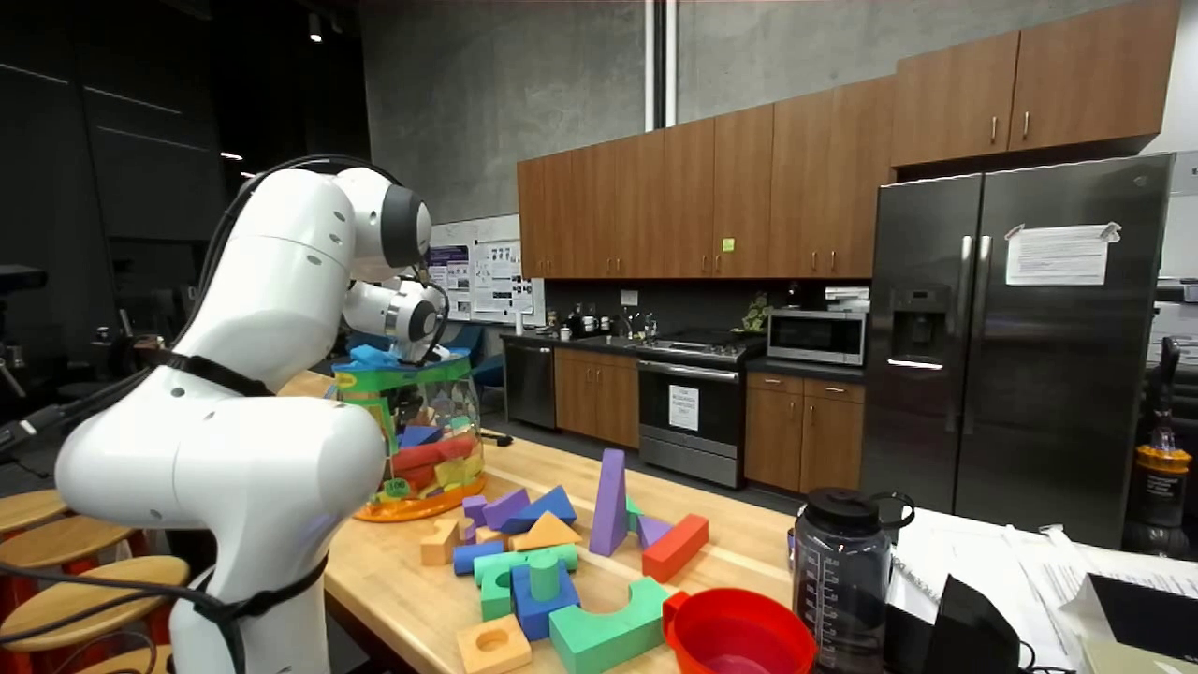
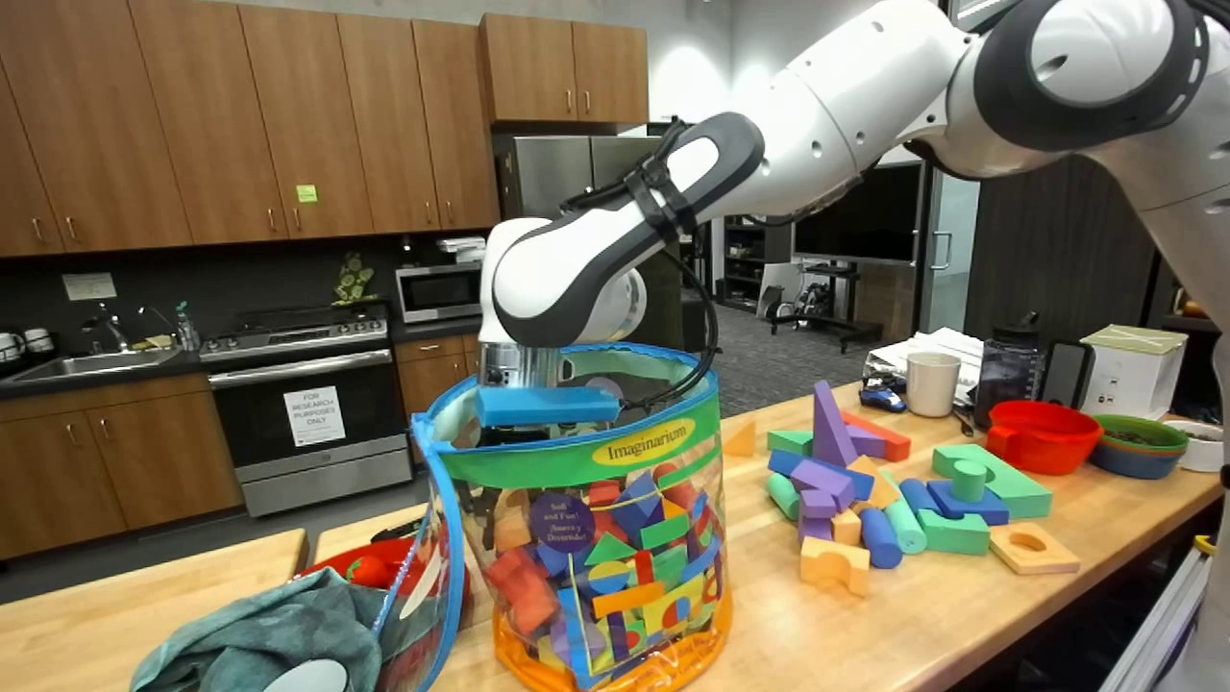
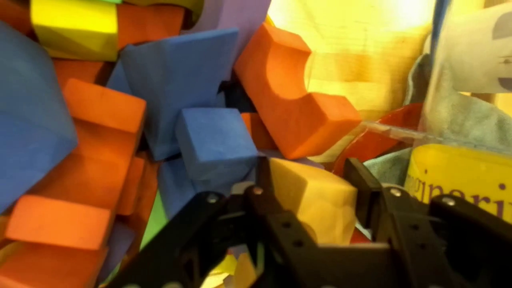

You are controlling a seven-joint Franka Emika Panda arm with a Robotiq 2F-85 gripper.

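A clear zip bag (image 2: 646,443) with green, blue and orange trim stands on the table, filled with foam blocks of several colours. In the wrist view my gripper is shut on a yellow-orange block (image 3: 331,206), its dark fingers on either side of it. Around it inside the bag lie a blue cube (image 3: 216,139), an orange arch block (image 3: 293,96) and other red and blue blocks. From outside, the bag's rim and wall partly hide the gripper and what it holds.
More foam blocks (image 2: 853,461) lie loose on the table beside the bag. A red cup (image 1: 741,635) and a dark bottle (image 1: 842,578) stand farther along. A grey-green cloth (image 2: 277,629) lies on the bag's other side.
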